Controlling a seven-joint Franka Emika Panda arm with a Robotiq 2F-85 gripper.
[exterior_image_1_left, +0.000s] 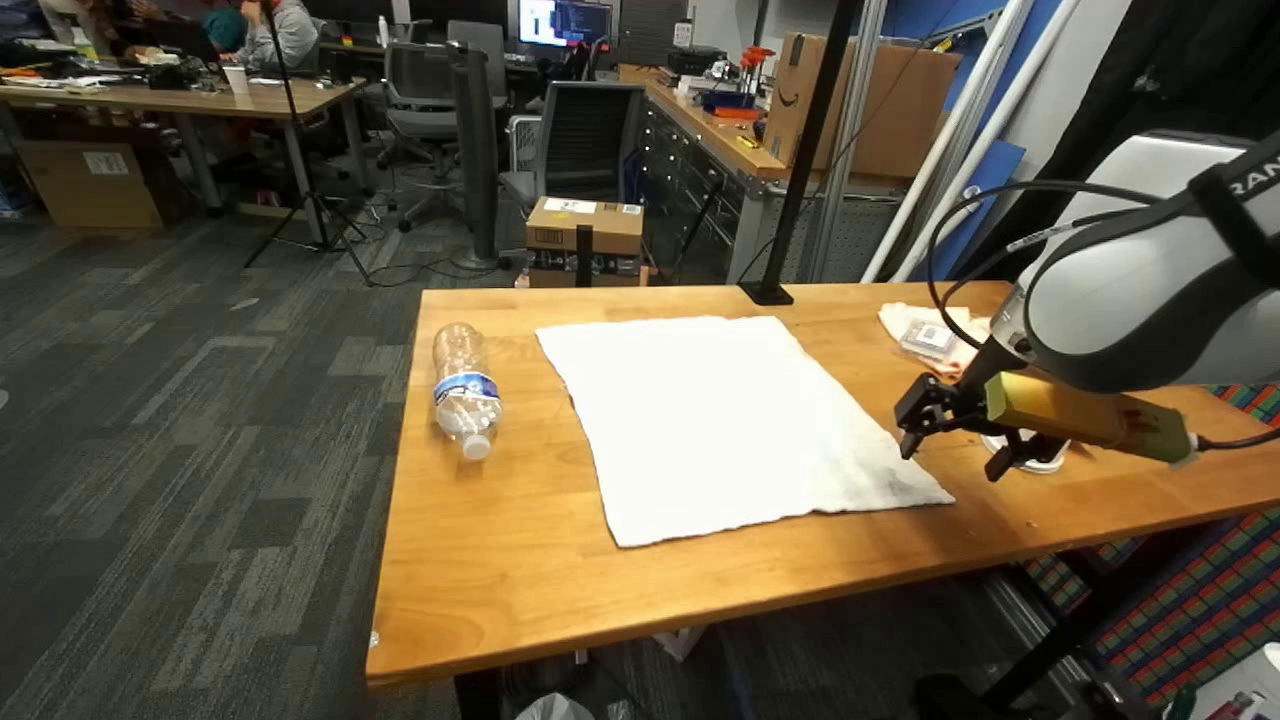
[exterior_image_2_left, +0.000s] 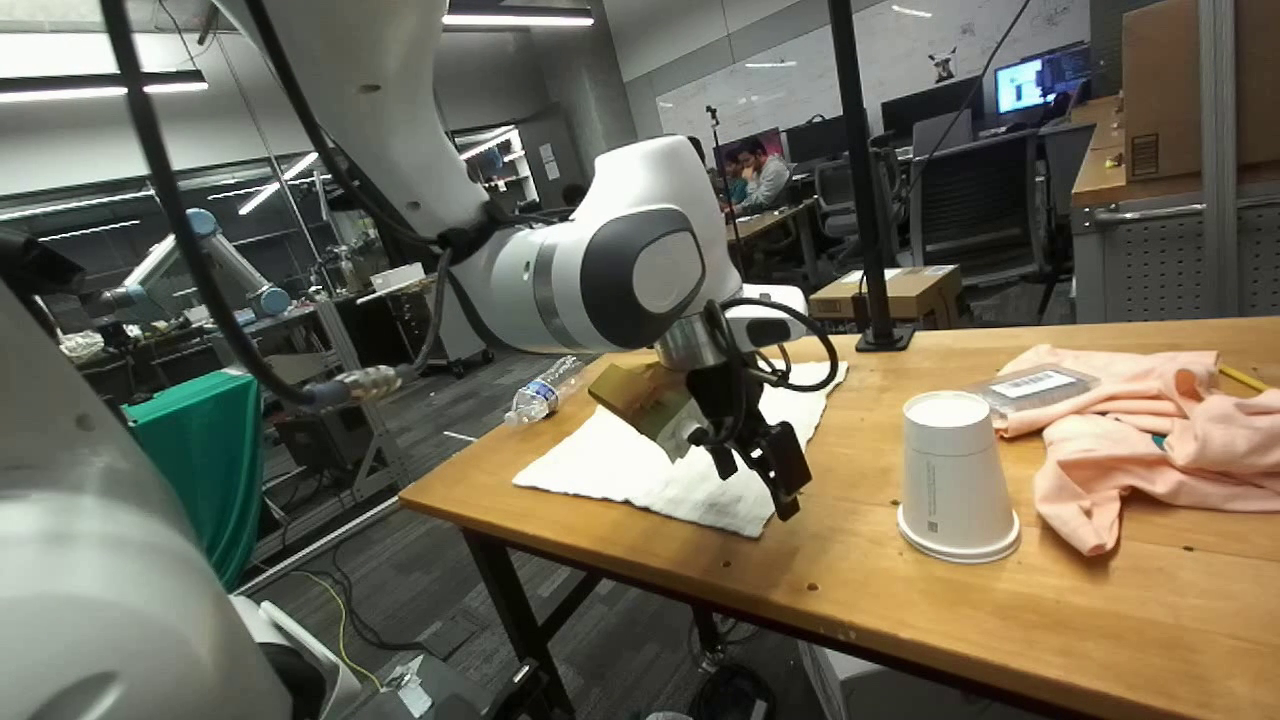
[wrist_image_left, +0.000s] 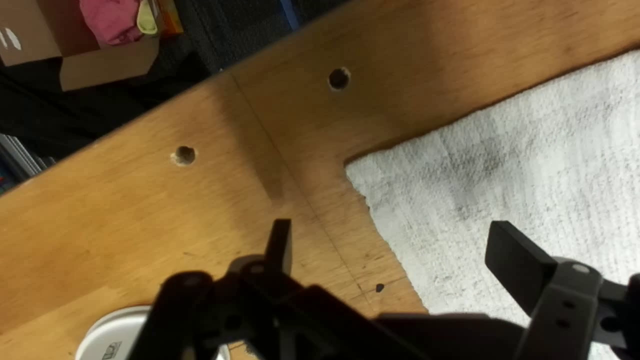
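Note:
A white cloth is spread flat on the wooden table, its near right corner slightly soiled. My gripper hangs open above the table by that corner, nothing between its fingers. In the wrist view the cloth fills the right side, its corner lying ahead of the gap of my gripper. The right-hand finger overlaps the cloth in that view, while the left one is over bare wood. From the second exterior view, the gripper appears in front of the cloth.
A clear plastic bottle lies at the table's left. An upside-down white cup stands near the gripper, with peach cloth and a small clear package behind it. Bare wood lies along the front edge.

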